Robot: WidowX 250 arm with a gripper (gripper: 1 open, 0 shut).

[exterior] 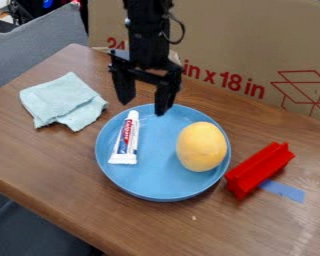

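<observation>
The black gripper (144, 92) hangs open above the back left of a blue plate (163, 178), with nothing between its fingers. On the plate lie a white toothpaste tube (125, 140) at the left and a yellow rounded object (202, 147) at the right.
A folded pale blue cloth (59, 100) lies left of the plate. A red object (256, 170) lies to the right, by a strip of blue tape (286, 191). A cardboard box (270, 50) stands at the back. The front of the wooden table is clear.
</observation>
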